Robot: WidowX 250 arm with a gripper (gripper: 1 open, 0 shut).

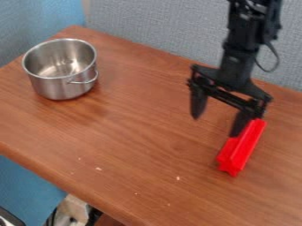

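My black gripper (pixel 220 109) is open over the right side of the table, its nearer fingers just above the far end of a red bar (pixel 237 152). The bar lies lengthwise on the wooden table (pixel 130 150), partly behind the gripper. A steel pot (pixel 60 77) with a wire handle stands at the table's left.
The middle and front of the tabletop are clear. A grey padded wall (pixel 177 26) runs along the back, and the table's left edge drops to a blue surface (pixel 18 185).
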